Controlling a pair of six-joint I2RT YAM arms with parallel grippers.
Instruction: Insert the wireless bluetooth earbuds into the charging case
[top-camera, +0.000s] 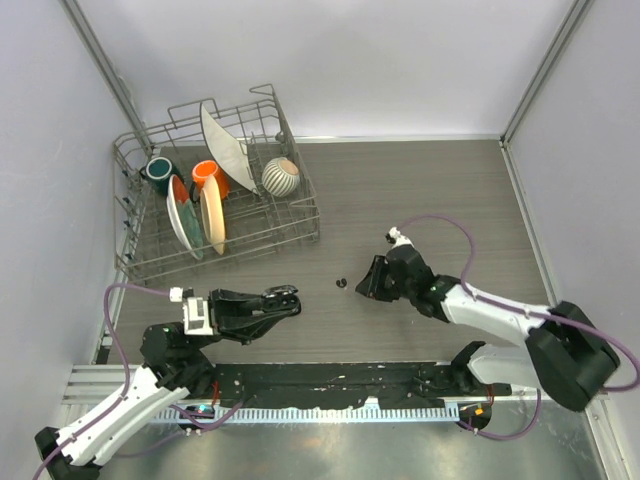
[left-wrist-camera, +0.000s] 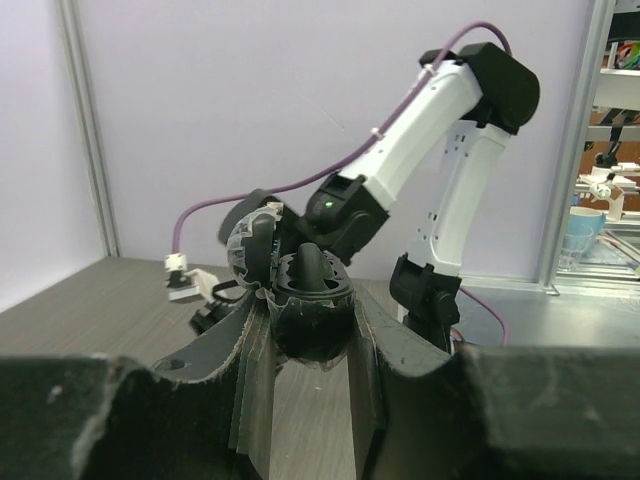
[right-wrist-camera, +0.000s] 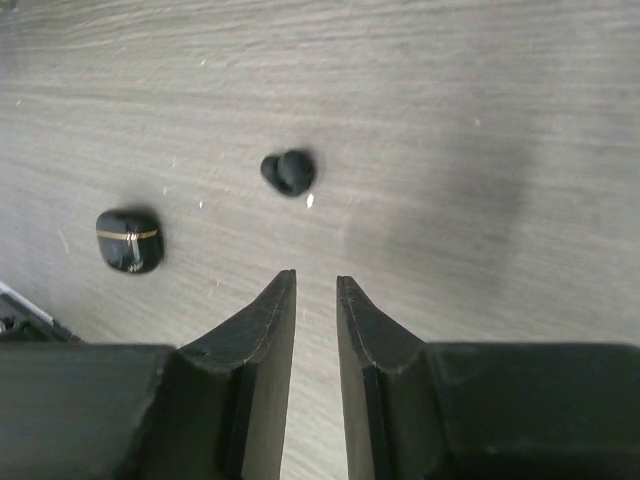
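My left gripper (top-camera: 285, 303) is shut on the black charging case (left-wrist-camera: 310, 310), whose lid stands raised, at the lower middle of the top view; whether anything sits inside is unclear. Two small dark earbuds (top-camera: 341, 283) lie close together on the table, seen also as a dark cluster (right-wrist-camera: 290, 172) in the right wrist view. My right gripper (top-camera: 372, 287) is right of them, part open with a narrow gap and nothing between its fingers. A black object with a gold stripe (right-wrist-camera: 130, 240) appears at the left of the right wrist view.
A wire dish rack (top-camera: 140, 262) with plates, mugs and a striped cup fills the back left. The wooden table (top-camera: 430, 180) is clear at the back right. White walls bound the workspace on three sides.
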